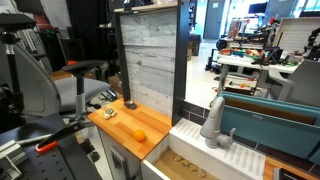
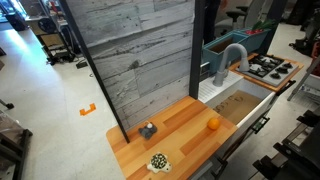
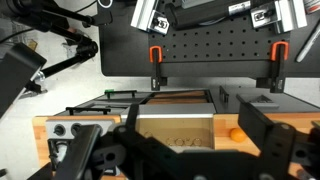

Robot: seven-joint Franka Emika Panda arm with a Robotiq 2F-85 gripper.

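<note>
A small orange fruit-like object (image 1: 139, 135) lies on the wooden counter (image 2: 175, 135), left of the white sink (image 1: 158, 156) in exterior view 1. On the same counter sit a pale, patterned item (image 2: 158, 162) and a small grey item (image 2: 149, 130). The wrist view has the orange object (image 3: 237, 134) at lower right. Along the bottom of that view, my gripper stands open, its dark fingers wide apart with nothing visible between them. The exterior views do not show the gripper clearly.
A grey faucet (image 1: 212, 120) rises behind the sink, whose basin holds several small rings. Beyond it is a stove top (image 2: 268, 68). A tall grey plank panel (image 2: 150, 65) backs the counter. Open counter surrounds the orange object.
</note>
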